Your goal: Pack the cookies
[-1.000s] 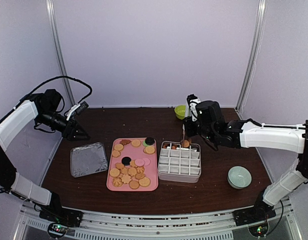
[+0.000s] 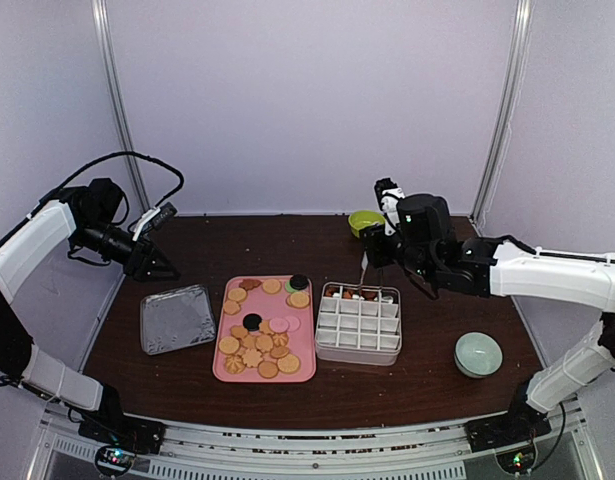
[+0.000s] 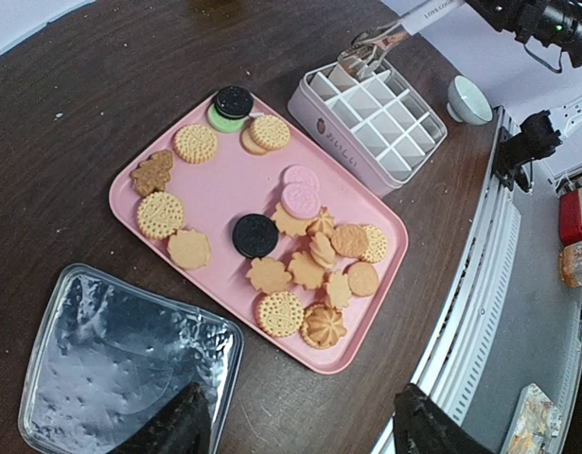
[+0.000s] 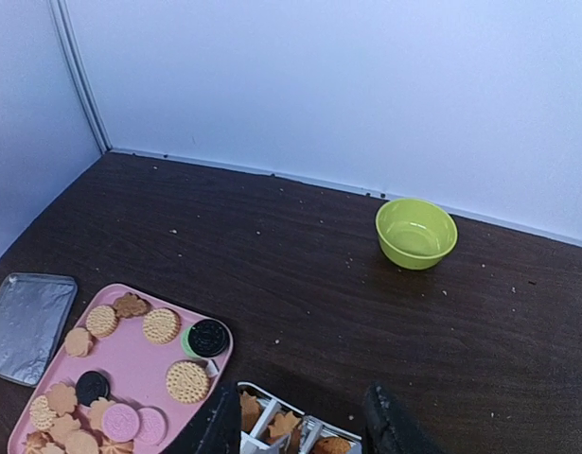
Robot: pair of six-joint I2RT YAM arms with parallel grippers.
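Observation:
Assorted cookies lie on the pink tray (image 2: pixel 227 320): a loose heap at its near end, with a black one (image 3: pixel 255 235) and two pink ones (image 3: pixel 301 200) among them, and others spread around its far end. Right of the tray stands the white divided box (image 2: pixel 358 340). Brown cookies (image 4: pixel 285 424) occupy compartments along its back row; the front compartments look empty. My right gripper hovers over that back row, holding tongs whose tips reach down to the box. Off to the left, my left gripper hangs above the table, open and empty.
A clear lid (image 2: pixel 177 320) lies flat left of the pink tray. The green bowl (image 4: pixel 416 234) stands behind the box, and a pale bowl (image 2: pixel 478 355) is at the front right. Bare table (image 4: pixel 272 246) stretches behind the tray.
A round cookie seen at the tips of the tongs a second ago is no longer between them. The right gripper has opened and shifted very slightly. The left arm, tray and lid look unmoved.

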